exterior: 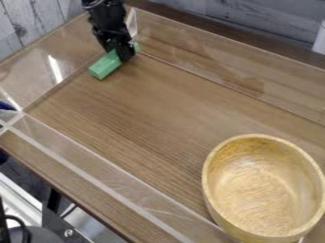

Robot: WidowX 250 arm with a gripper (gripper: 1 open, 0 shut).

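A green block (105,64) lies near the back left of the wooden table (152,114). The black gripper (117,49) reaches down from the top edge onto the block's upper end, shut on it; its fingertips are small and partly hidden against the block.
A large round wooden bowl (261,186) sits at the front right. The middle of the table is clear. Clear strips run along the table's edges, and a white object (318,36) stands at the right back edge.
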